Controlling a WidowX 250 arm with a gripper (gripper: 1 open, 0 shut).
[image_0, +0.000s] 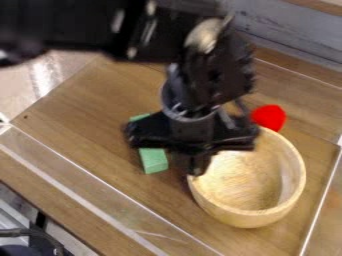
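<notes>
My gripper is shut, with nothing visible between its fingers, and hangs low at the left rim of a pale wooden bowl. A green block lies on the table just left of the bowl, partly covered by the gripper. A red object sits behind the bowl, on the right. The gripper's body is blurred.
The wooden table has clear room to the left. A light wall stands along the back, and a clear edge strip runs along the front left.
</notes>
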